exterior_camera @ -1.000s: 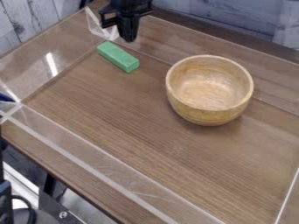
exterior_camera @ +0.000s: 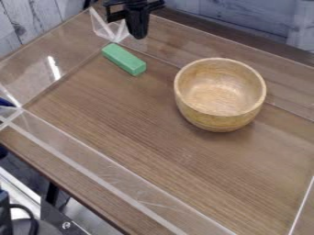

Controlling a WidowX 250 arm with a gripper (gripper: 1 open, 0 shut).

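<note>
My black gripper (exterior_camera: 138, 20) hangs at the top centre, above and behind a green rectangular block (exterior_camera: 123, 60) lying on the wooden table. Its fingers point down and look shut, with nothing visible between them. A clear, crinkled plastic piece (exterior_camera: 108, 25) is just left of the gripper; whether they touch I cannot tell.
A large round wooden bowl (exterior_camera: 219, 96) sits right of the green block. The front and right of the table (exterior_camera: 160, 174) are mostly bare. A whitewashed wood-grain wall is at the upper left, and cables are at the lower left.
The gripper was slightly lower about a second ago and is now higher in view. The block and bowl have not moved.
</note>
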